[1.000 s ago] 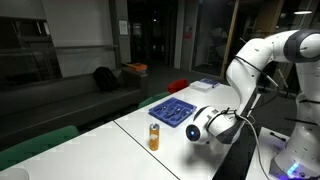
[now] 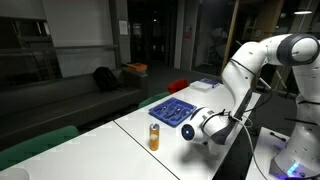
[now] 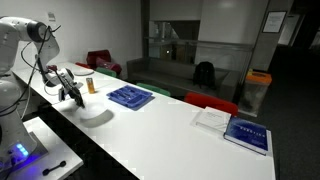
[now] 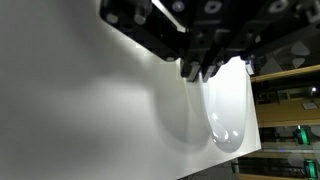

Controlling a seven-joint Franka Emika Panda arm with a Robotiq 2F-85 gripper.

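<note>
A white, rounded plate-like dish [image 4: 228,112] fills the middle right of the wrist view, and its near edge runs up to the fingertips. My gripper is shut on that edge; its dark fingers partly hide the grip. In exterior view 2 the dish [image 3: 96,118] appears low over the white table near its front edge, with my gripper [image 3: 79,103] at its left side. The arm reaches in from the right in exterior view 1, its gripper [image 2: 207,145] pointing down close to the tabletop.
An orange-brown bottle or can [image 2: 154,137] stands left of the arm. Behind it lies a blue tray [image 2: 172,111]. White and dark-blue boxes [image 3: 247,135] occupy the table's far right. Wide stretches of white tabletop [image 3: 165,135] are clear.
The arm and its wrist have shifted slightly left in exterior view 1. The bottle and tray have stayed in place.
</note>
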